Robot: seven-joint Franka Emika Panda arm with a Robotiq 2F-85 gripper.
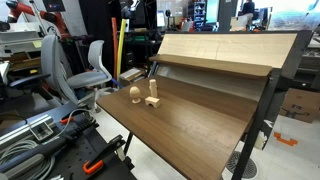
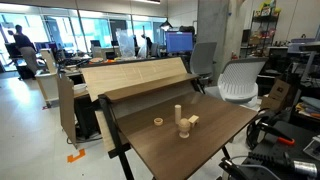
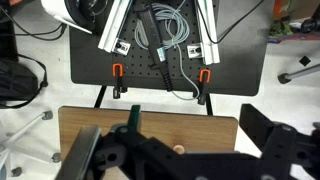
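Several small pale wooden pieces stand on the brown table point(image 1: 190, 120). In exterior view 1 they are a rounded piece point(image 1: 135, 92), an upright peg point(image 1: 153, 86) and a low block point(image 1: 152, 101). Exterior view 2 shows the peg point(image 2: 178, 112), the block point(image 2: 194, 120), a rounded piece point(image 2: 184, 131) and a small flat round piece point(image 2: 158, 121) apart from them. My gripper looks open in the wrist view, its dark fingers spread wide. Between them, well below, a round wooden piece point(image 3: 179, 149) shows on the table. Nothing appears held.
A raised wooden shelf point(image 2: 145, 90) runs along one long side of the table. Beside the table stands a dark base point(image 3: 180, 70) with cables and metal rails. A grey chair point(image 1: 88, 70) is near the table's far end. Much of the tabletop is bare.
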